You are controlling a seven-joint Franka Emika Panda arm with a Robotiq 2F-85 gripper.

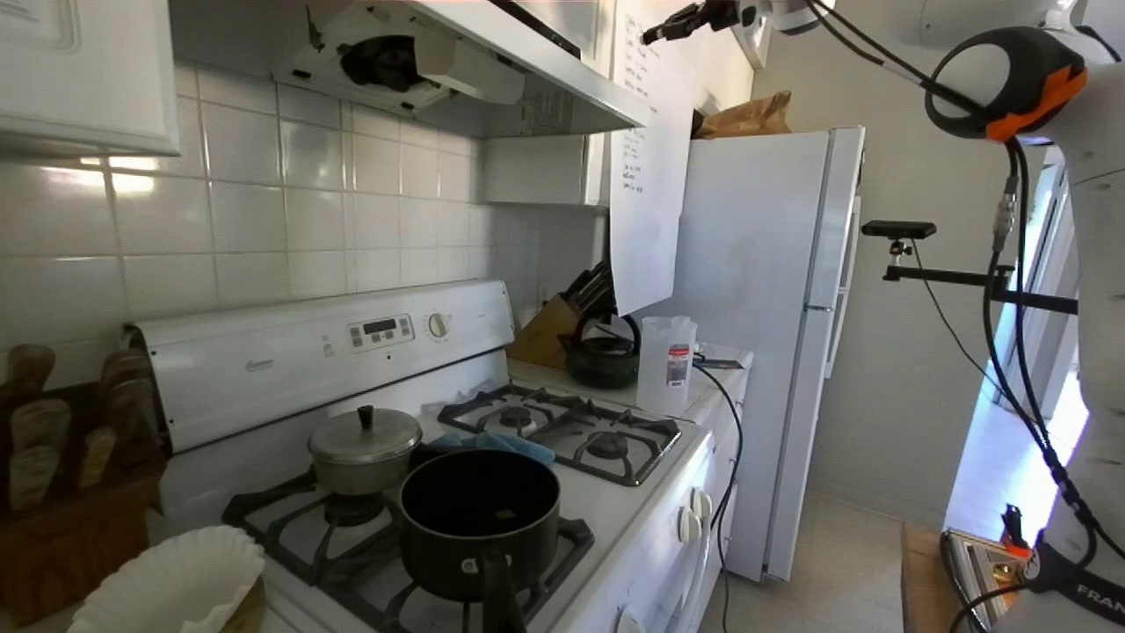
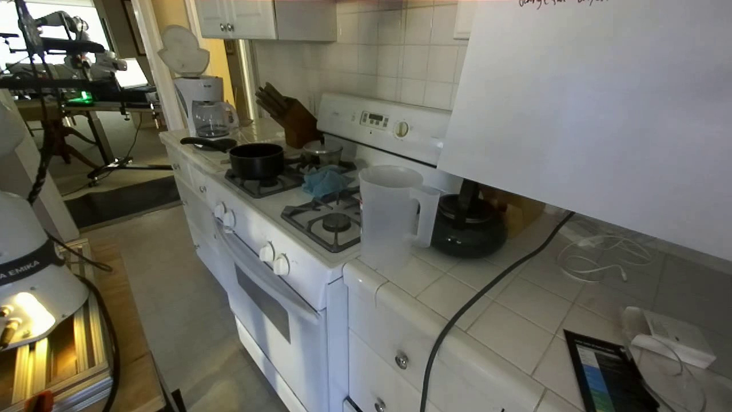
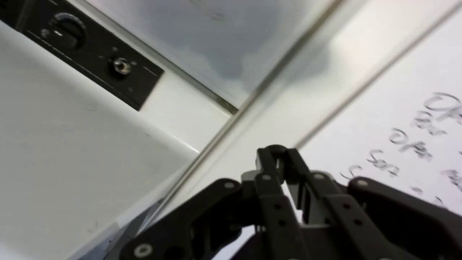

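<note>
High beside the range hood, my gripper [image 1: 649, 36] is in front of the upper part of the hanging paper sheet [image 1: 649, 232]. In the wrist view the gripper is shut, its dark fingers close together at the tips; I cannot make out any object held between them. Left of it lies the hood's black control panel [image 3: 93, 52], with a round dial [image 3: 68, 31] and a small metal switch knob [image 3: 121, 66]. A white cabinet door [image 3: 208, 39] is above the panel. Handwriting covers the paper [image 3: 389, 130] at the right.
On the stove are a black pot [image 1: 480, 517], a lidded metal pot [image 1: 364, 454] and a blue cloth [image 2: 323, 182]. A translucent pitcher [image 2: 391, 216] and a dark kettle [image 2: 466, 226] stand on the counter. The fridge [image 1: 754, 316] is beyond. The floor aisle is clear.
</note>
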